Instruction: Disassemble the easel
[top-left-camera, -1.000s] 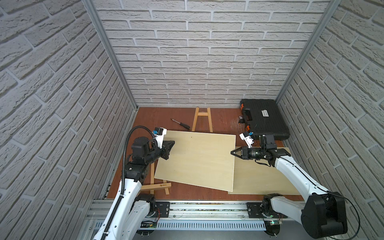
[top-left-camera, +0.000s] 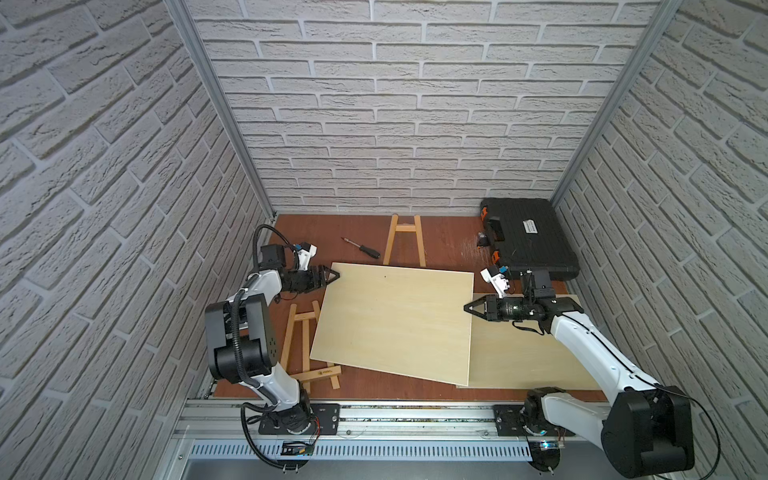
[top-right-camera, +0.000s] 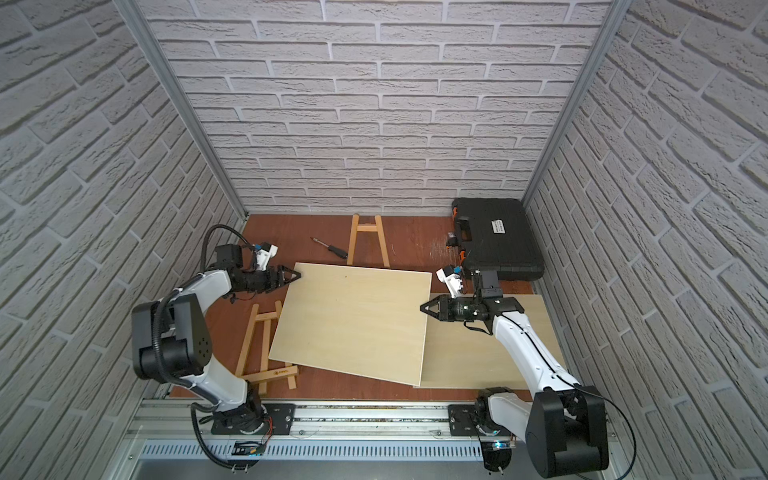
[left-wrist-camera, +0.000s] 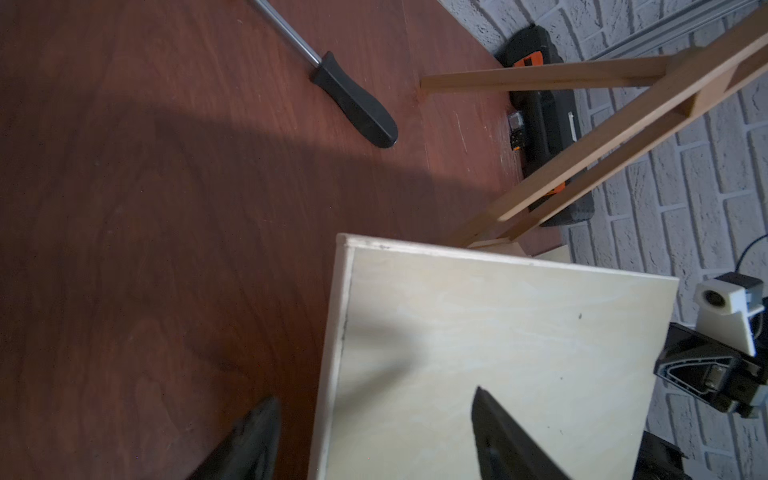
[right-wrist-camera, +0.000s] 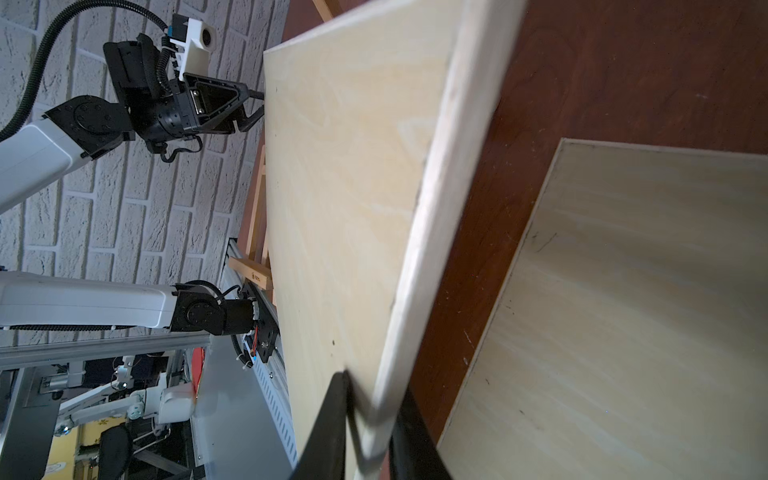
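Observation:
A pale wooden panel (top-left-camera: 392, 324) is raised over the easel's wooden frame, hiding the frame's middle. The frame's top (top-left-camera: 405, 228) shows behind the panel and a second easel (top-left-camera: 305, 336) to the left. At the panel's right edge, my right gripper is shut on it, one finger on each face. My left gripper (top-left-camera: 334, 274) is by the upper left corner. In the left wrist view its fingers (left-wrist-camera: 260, 436) stand wide apart, with the panel's left edge between them and a gap on each side.
A second pale panel (top-left-camera: 524, 352) lies flat on the table at right, partly under the raised one. Behind it is a black case (top-left-camera: 532, 236). A screwdriver (top-left-camera: 361, 248) lies at the back left. Bare table (top-left-camera: 312, 232) shows around it.
My left gripper has shifted back and left from over the panel's face to its left edge, its arm folding in and swinging up. The panel and right arm moved only slightly.

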